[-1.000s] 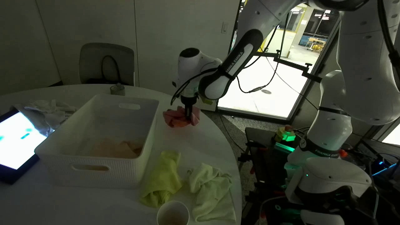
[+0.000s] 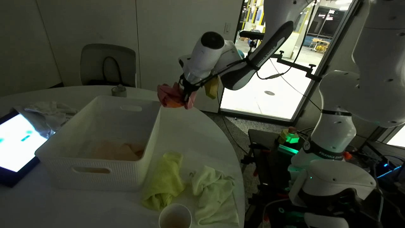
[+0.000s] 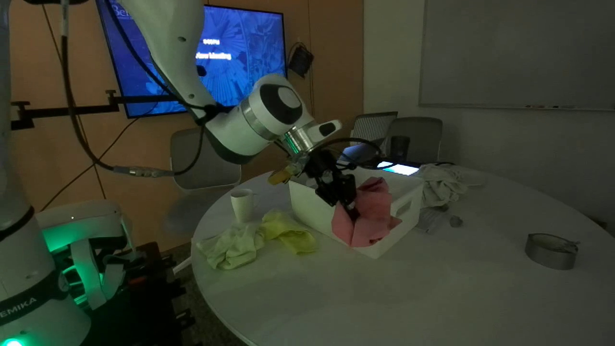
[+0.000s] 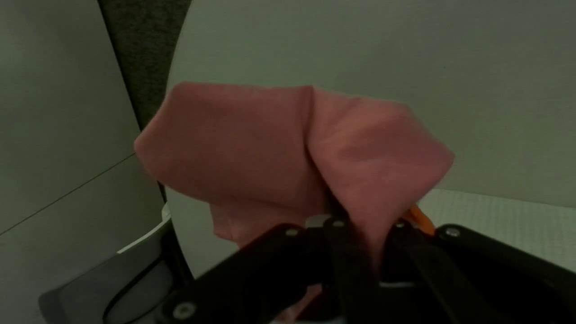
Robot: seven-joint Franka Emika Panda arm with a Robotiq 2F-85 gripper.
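Observation:
A crumpled pink cloth (image 2: 169, 95) hangs in the air, with my gripper (image 2: 186, 95) shut on it, just beyond the far right corner of the white bin (image 2: 146, 167). In exterior view 2 the same cloth (image 3: 375, 210) shows in front of the bin, my gripper (image 3: 346, 204) pinching its left side. Folds of the cloth (image 4: 237, 146) fill the middle of the wrist view and cover part of the fingers. A bit of orange (image 4: 420, 218) peeks out beside it. Inside the bin lies an orange cloth (image 2: 117, 151).
A yellow-green cloth (image 2: 167, 178) and a pale green cloth (image 2: 214, 193) lie right of the bin, near a white cup (image 2: 175, 216). Left of the bin are a lit screen (image 2: 17, 142) and a whitish cloth (image 3: 441, 183). A tape roll (image 3: 551, 251) sits apart.
The pink cloth has risen off the table in my gripper and shifted slightly left toward the bin. The arm has tilted; the bin and other cloths look unmoved.

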